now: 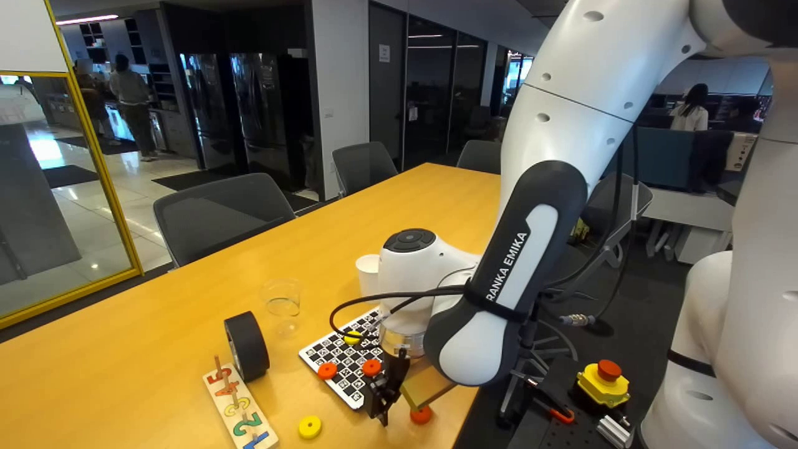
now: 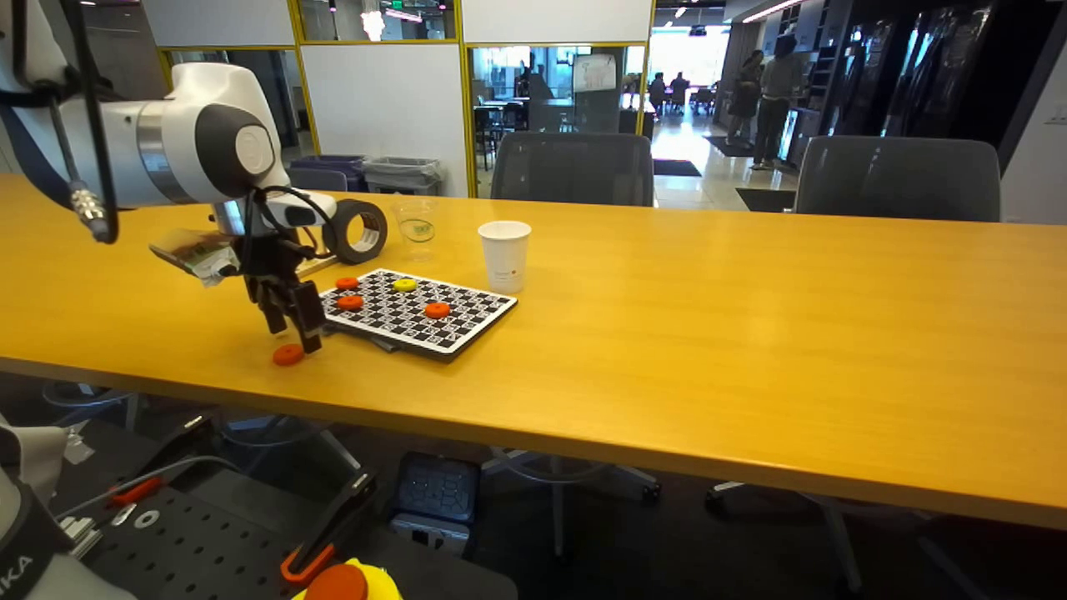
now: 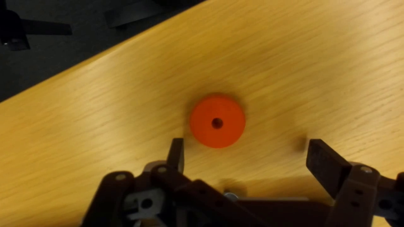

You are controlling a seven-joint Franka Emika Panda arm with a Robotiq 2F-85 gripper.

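On bare wood near the table's edge lies a red disc (image 3: 217, 130) with a small centre hole. Above the table, my gripper stands open, its two dark fingers wide apart and nothing held between them. In the wrist view the disc sits beyond the fingertips, closer to the left one, touching neither. Exterior view 2 has the gripper (image 2: 290, 338) just above and beside that disc (image 2: 288, 355). A checkered board (image 2: 420, 318) lies next to the gripper, carrying red discs (image 2: 437, 310) and a yellow disc (image 2: 404, 285).
Another yellow disc (image 1: 310, 427) lies near a numbered peg board (image 1: 240, 408). A black tape roll (image 1: 247, 345), a clear cup (image 1: 282, 303) and a white paper cup (image 2: 505, 255) stand around the checkered board. The table's right half (image 2: 780, 350) is clear in exterior view 2.
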